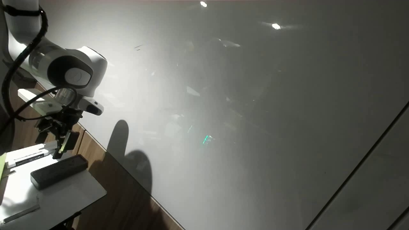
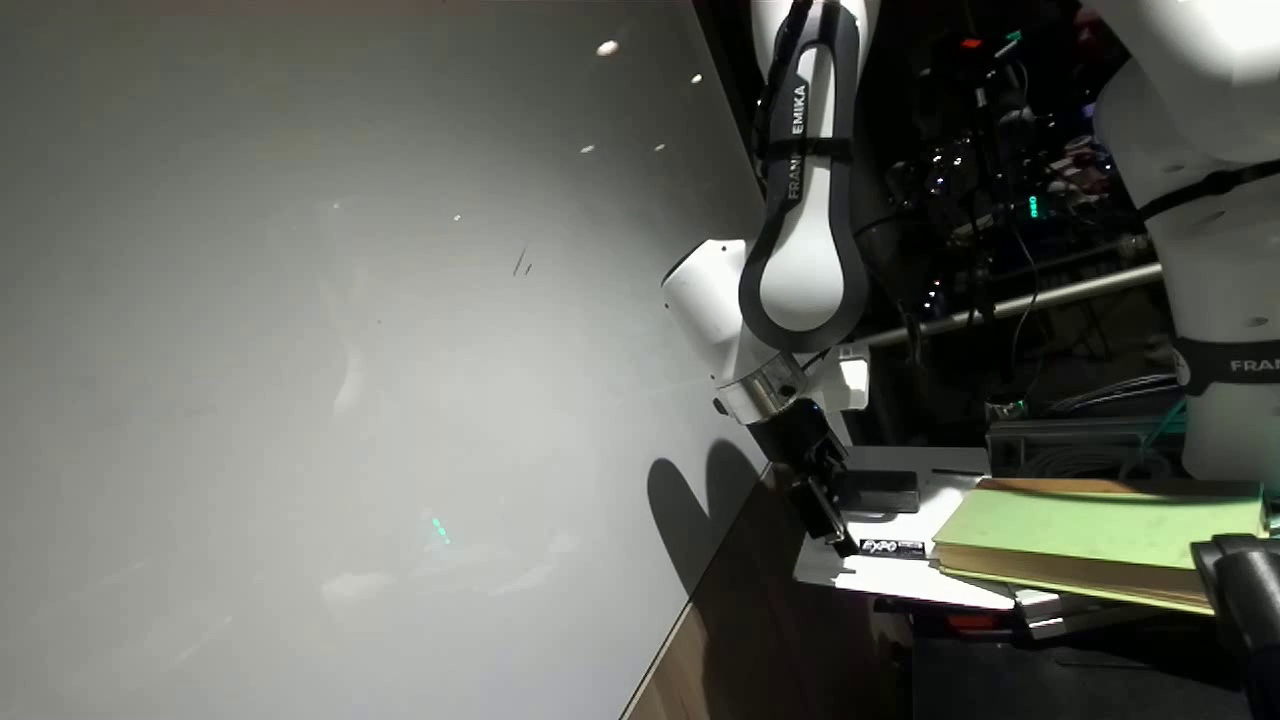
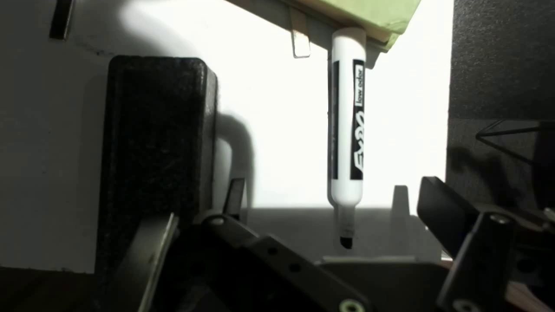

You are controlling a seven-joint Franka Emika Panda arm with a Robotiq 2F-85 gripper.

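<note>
An uncapped white Expo marker (image 3: 347, 119) lies on the small white board, its black tip towards my gripper. The fingers stand wide open, one finger (image 3: 439, 208) to either side of the marker's tip end, touching neither side as far as shows. In exterior view 1 my gripper (image 1: 52, 145) is low over the board, beside a black block (image 1: 59, 171). That block (image 3: 156, 119) lies left of the marker in the wrist view. Exterior view 2 shows the marker's label (image 2: 894, 548) just right of my gripper (image 2: 828, 522).
A green pad (image 2: 1080, 528) stands on the board's far end, against the marker's rear. A large upright whiteboard (image 1: 249, 115) with short dark strokes fills the area beside the arm. The small board's edge (image 1: 94, 205) ends over a dark gap.
</note>
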